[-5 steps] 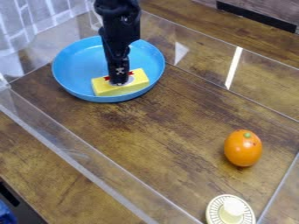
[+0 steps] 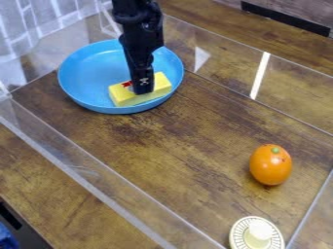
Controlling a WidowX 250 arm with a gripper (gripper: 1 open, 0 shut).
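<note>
A blue bowl [image 2: 81, 78] sits at the upper left, holding a yellow block [image 2: 155, 89] with some red and white marking on top. My black gripper [image 2: 140, 85] reaches down into the bowl from above, its fingertips at the block and covering part of it. The view is too small to show clearly whether anything is between the fingers; the fingers look apart over the block.
An orange sits on the wooden table [image 2: 169, 175] at the right. A round cream lid [image 2: 256, 234] lies at the bottom right. Clear plastic walls edge the area; the table's middle is clear.
The gripper has shifted slightly to the right and down over the block, which appears moved a little rightward in the bowl.
</note>
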